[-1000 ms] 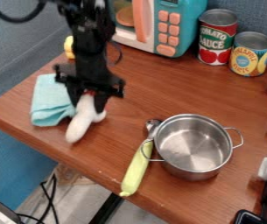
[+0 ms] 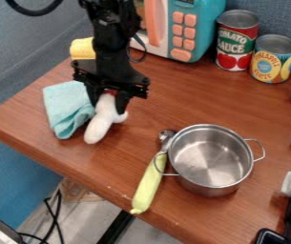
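Note:
The black gripper is down at the left side of the wooden table, over a white plush or soft item, which reaches up under the fingers, with a bit of red showing there. Whether the fingers are closed on it is hidden by the gripper body. A folded light-blue cloth lies just left of it.
A steel pot and a yellow-handled spoon are at the front right. A teal toy microwave, tomato can and second can stand behind. A yellow object sits behind the arm. The table's centre is clear.
The gripper and the white item have shifted slightly up in the view, toward the back, and the white item's lower end has moved a little right.

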